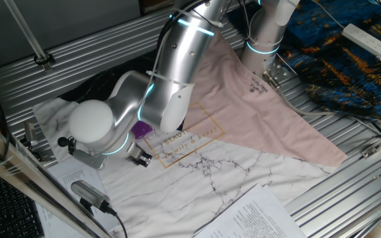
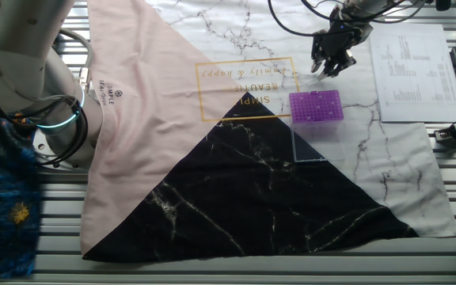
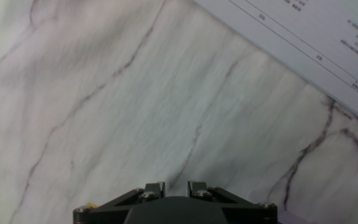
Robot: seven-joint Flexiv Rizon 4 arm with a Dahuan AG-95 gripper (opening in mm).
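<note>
A purple rack-like block [image 2: 317, 106] with a grid of small holes lies on the cloth, with a clear lid or tray [image 2: 310, 150] extending from its edge over the black section. Only part of the purple block [image 1: 142, 129] shows past the arm in exterior view 1. My gripper [image 2: 321, 72] hangs over the white marble part of the cloth, close to the block but apart from it. In the wrist view, the gripper has a gap between its fingertips and nothing in it; a sliver of purple shows at the bottom edge.
The marble, black and pink cloth [image 1: 263, 125] covers most of the table. Paper sheets [image 2: 418, 71] lie beside the gripper, more papers [image 1: 253, 215] at the front. A keyboard [image 1: 5, 205] and a small cabled device [image 1: 90, 195] stand at the left. Much of the cloth is bare.
</note>
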